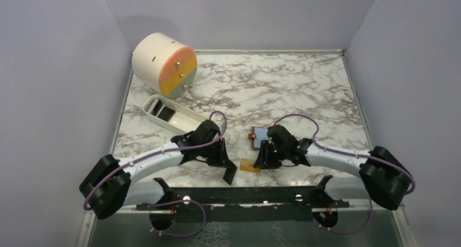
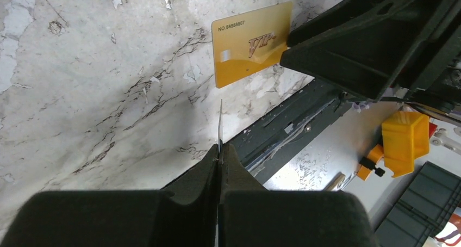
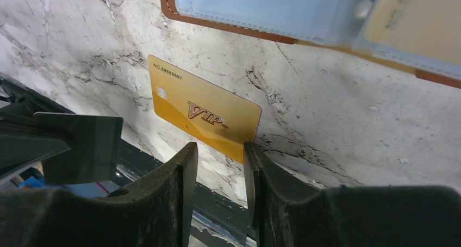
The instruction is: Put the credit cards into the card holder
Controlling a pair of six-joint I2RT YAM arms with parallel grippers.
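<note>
A gold VIP card [image 1: 248, 165] lies on the marble table in front of the card holder [image 1: 259, 139], which is brown-edged, spread flat, with clear pockets. My right gripper is partly open at the gold card's [image 3: 209, 111] near right corner; one fingertip [image 3: 251, 152] appears to touch its edge. In the top view a black card [image 1: 230, 173] hangs from my left gripper [image 1: 226, 163], to the left of the gold one. The left wrist view shows this black card [image 2: 220, 119] edge-on as a thin line between the shut fingers.
A white tray [image 1: 187, 115] at the left has dark cards [image 1: 166, 113] in it. Behind it lies a cream drum-shaped box [image 1: 155, 62] with a coloured face. The table's back right is clear; its dark front edge [image 1: 239, 195] runs close by both grippers.
</note>
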